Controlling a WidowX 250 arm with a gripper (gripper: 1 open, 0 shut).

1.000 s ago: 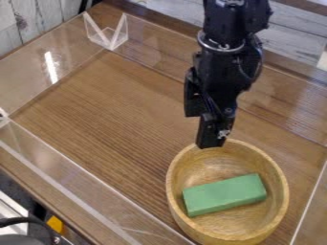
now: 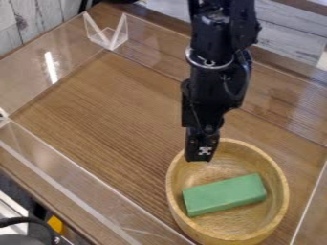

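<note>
The black robot gripper (image 2: 201,139) points down from the top centre, its fingers open just above and behind the rim of a round tan bowl (image 2: 182,176). A green block (image 2: 225,194) lies in the bowl at the lower right. Nothing shows between the fingers.
A wooden tray floor (image 2: 96,129) with clear raised walls is bare on the left. A clear angular object (image 2: 105,34) is at the back left. A dark object (image 2: 26,230) sits outside at the bottom left corner.
The gripper has shifted slightly left and down toward the bowl's back rim. The bowl and green block look unmoved.
</note>
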